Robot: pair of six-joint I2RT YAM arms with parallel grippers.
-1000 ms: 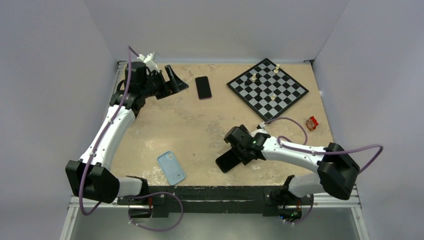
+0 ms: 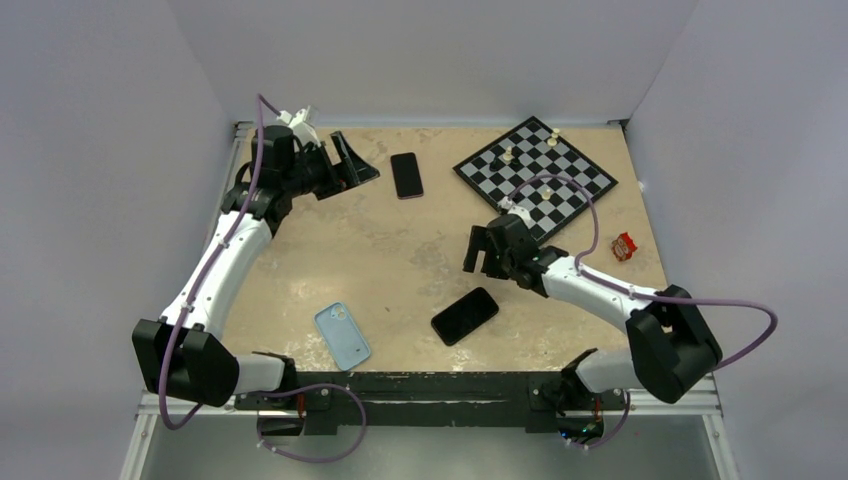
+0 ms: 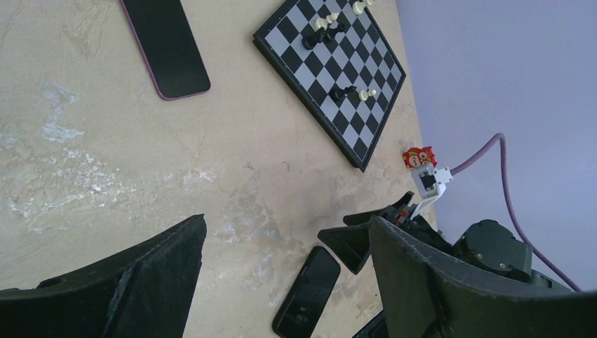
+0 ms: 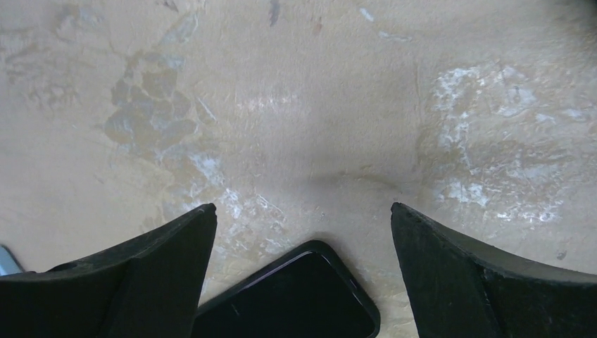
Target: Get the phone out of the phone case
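A black phone-shaped piece [image 2: 465,316] with a raised, rounded rim lies flat at the front middle of the table. Whether it is an empty case or holds a phone, I cannot tell. Its corner [image 4: 310,296] shows below my right gripper, which is open and empty just behind it. Farther back lies a slim dark phone [image 2: 406,175] with a purplish edge, bare of any case, seen also in the left wrist view. At front left a light-blue phone case [image 2: 342,336] lies flat. My left gripper [image 2: 350,182] hangs open, left of the slim phone.
A chessboard [image 2: 535,180] with several small pieces occupies the back right. Right of it lies a small red packet [image 2: 624,246]. The table's middle is clear, walls stand around it, and the front edge runs close to the black piece.
The right gripper has moved off the black piece, backward and to the right, uncovering it. The black piece stays in place. The left arm has barely shifted.
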